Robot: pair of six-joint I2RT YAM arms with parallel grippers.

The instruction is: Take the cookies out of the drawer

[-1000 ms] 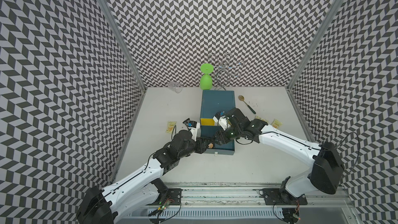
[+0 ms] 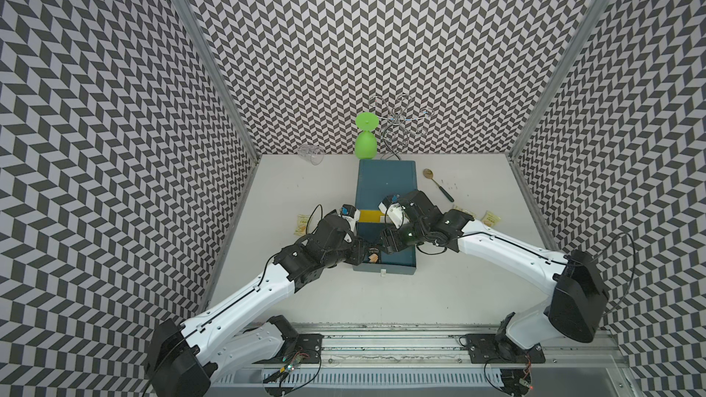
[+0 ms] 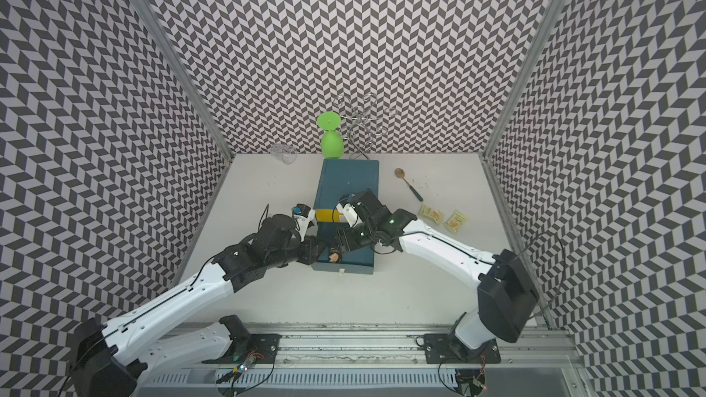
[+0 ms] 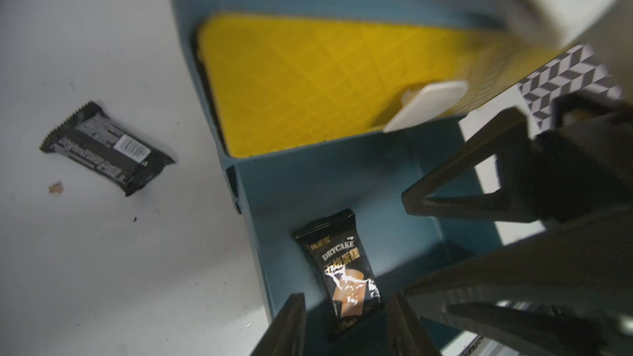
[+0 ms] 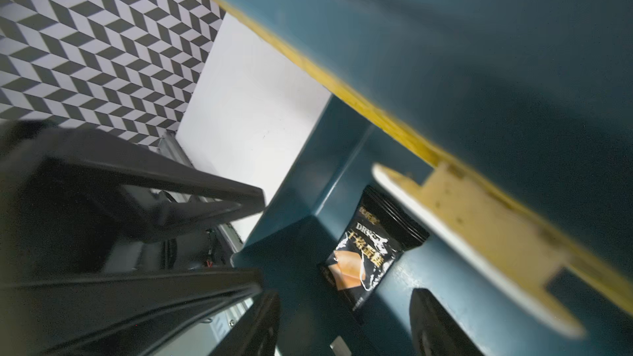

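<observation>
The teal drawer (image 2: 397, 257) is pulled out below the cabinet (image 2: 386, 180); inside it lies a black DRYCAKE packet, also visible in the right wrist view (image 5: 362, 250). My left gripper hangs above the packet from the drawer's left side, its fingertips apart with nothing held. My right gripper stands open over the drawer beside the packet, near the white handle (image 5: 448, 224) on the yellow front.
A second black packet (image 4: 105, 148) lies on the table left of the drawer. Yellow packets (image 3: 456, 220) and a spoon (image 3: 408, 183) lie at the right. A green object (image 2: 366, 143) and a wire rack stand at the back.
My left arm has shifted up and toward the back, its wrist now higher over the drawer's left side. The right arm looks almost unchanged.
</observation>
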